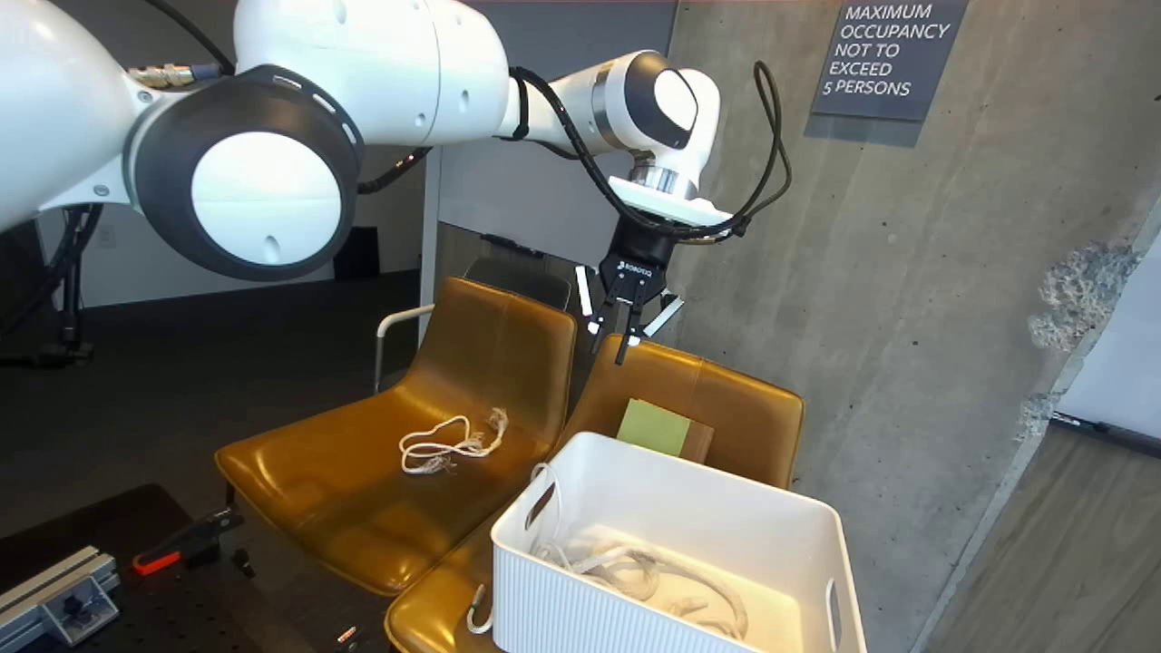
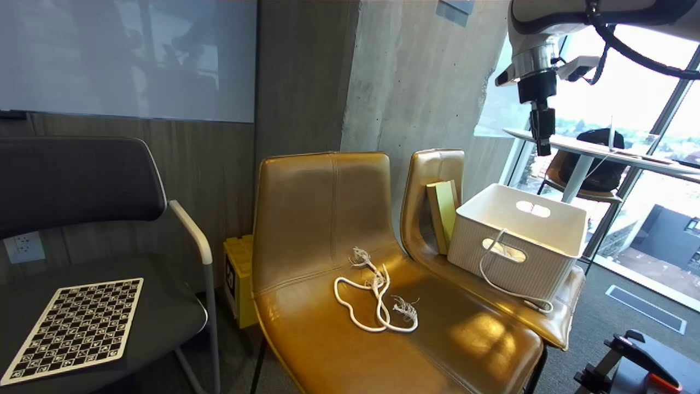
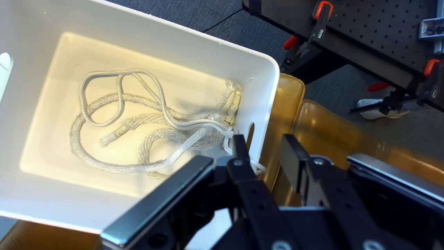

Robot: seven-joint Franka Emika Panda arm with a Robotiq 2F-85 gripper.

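Note:
Above the chairs my gripper [image 1: 611, 348] hangs open and points down, its fingers empty. In the wrist view the gripper shows a clear gap between its two fingertips, over the end of a white bin [image 3: 272, 96]. Several pale ropes [image 3: 104, 166] lie coiled on the bin's floor. One thin white cord [image 2: 484, 266] comes out over the bin's rim and hangs down its outside to the chair seat. Another white rope [image 2: 382, 322] with frayed ends lies loosely looped on the neighbouring brown chair [image 2: 315, 354].
Behind the bin, a green and brown block [image 1: 653, 426] leans on the chair back. A black perforated table [image 3: 374, 37] with clamps stands close by. A patterned board [image 2: 79, 328] rests on a dark chair. The concrete wall [image 1: 925, 326] rises behind the gripper.

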